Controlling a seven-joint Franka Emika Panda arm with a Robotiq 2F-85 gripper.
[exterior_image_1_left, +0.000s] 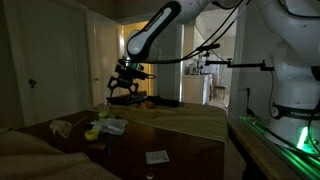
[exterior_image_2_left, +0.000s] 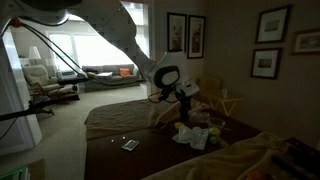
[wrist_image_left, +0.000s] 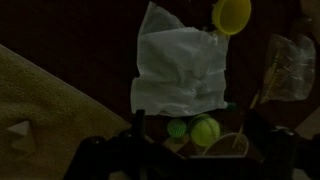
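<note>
A white cloth or paper sheet (wrist_image_left: 180, 70) lies spread and creased on the dark table in the wrist view. Past one corner sits a yellow cup (wrist_image_left: 232, 14); green round items (wrist_image_left: 205, 130) lie beyond the opposite edge. My gripper is open, its dark fingers wide apart at the bottom of the wrist view with nothing held between them. From outside, the gripper (exterior_image_1_left: 110, 97) hangs above the white sheet (exterior_image_1_left: 112, 127), clear of it. The second exterior view also shows the sheet (exterior_image_2_left: 193, 137) below the arm.
A crumpled clear plastic bag (wrist_image_left: 290, 68) lies to the right in the wrist view. A tan cloth (exterior_image_1_left: 185, 120) covers part of the table, and a small white square (exterior_image_1_left: 157, 157) lies nearer the front. Dark bare tabletop stretches between them.
</note>
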